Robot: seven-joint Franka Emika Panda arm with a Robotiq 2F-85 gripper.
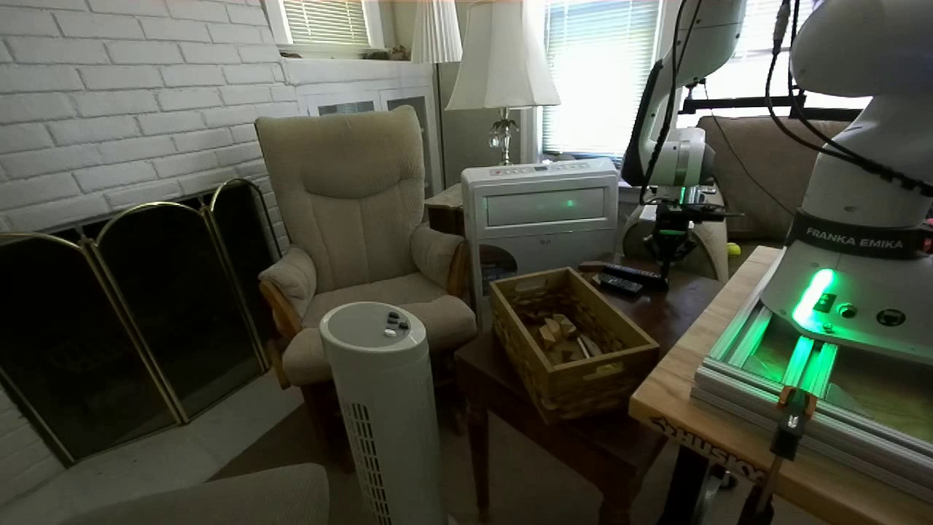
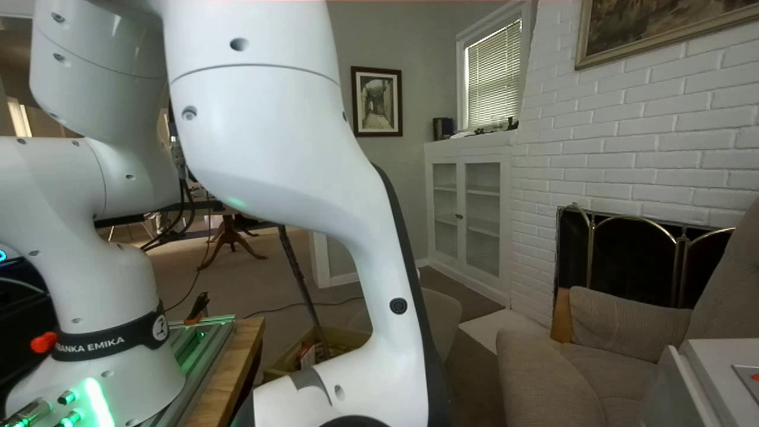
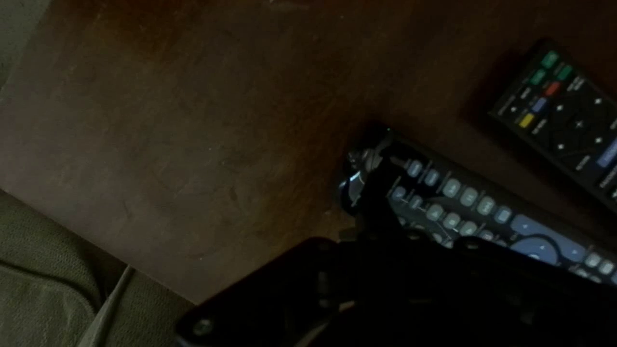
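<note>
A long black remote (image 3: 457,202) with grey and blue buttons lies on the dark wooden table (image 3: 173,144) in the wrist view. My gripper is shut, its dark fingers together over this remote's rounded end, and nothing clearly shows between them. Whether the fingertips touch the remote is too dark to tell. A smaller black remote (image 3: 555,127) with coloured buttons lies apart from it, toward the right. In exterior view 1, the gripper (image 1: 667,271) points down at the far end of the table, beside both remotes. The second exterior view hides the gripper behind the arm.
An open wicker basket (image 1: 612,367) holding wooden blocks stands on the table, close to the remotes. Behind them is a white appliance (image 1: 542,210). The wooden workbench (image 1: 673,385) edges the right side. Bare tabletop lies left of the remotes in the wrist view.
</note>
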